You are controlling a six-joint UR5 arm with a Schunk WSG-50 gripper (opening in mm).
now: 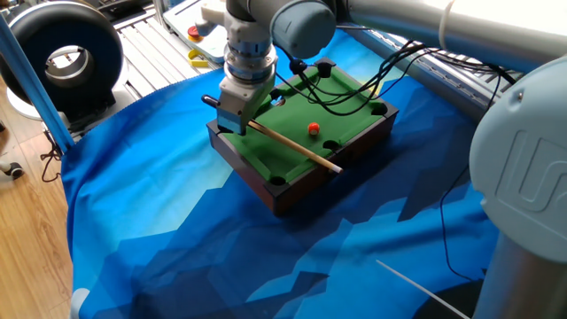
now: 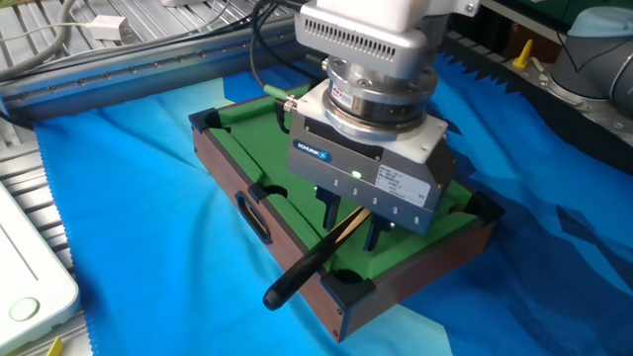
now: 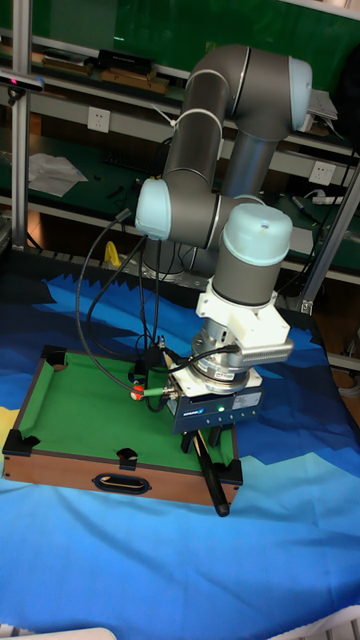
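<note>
Across the corner of a small green pool table (image 1: pixel 288 146) lies a wooden cue (image 1: pixel 292 144), its pale tip past the near rail. Its black butt (image 2: pixel 300 274) sticks out over the opposite edge. My gripper (image 2: pixel 350 235) points down over the cue near the butt end. In exterior view 2 its two black fingers (image 2: pixel 377 233) stand apart on either side of the shaft, with a gap showing; it is open. Any contact between fingers and cue is too small to tell. An orange-red ball (image 1: pixel 314 128) rests on the felt.
Black cables (image 1: pixel 354 93) hang from the arm over the table's far part. A small blue-and-white label is on the gripper. Blue cloth (image 1: pixel 354 239) around the table is largely clear; a thin white rod (image 1: pixel 421 288) lies on it.
</note>
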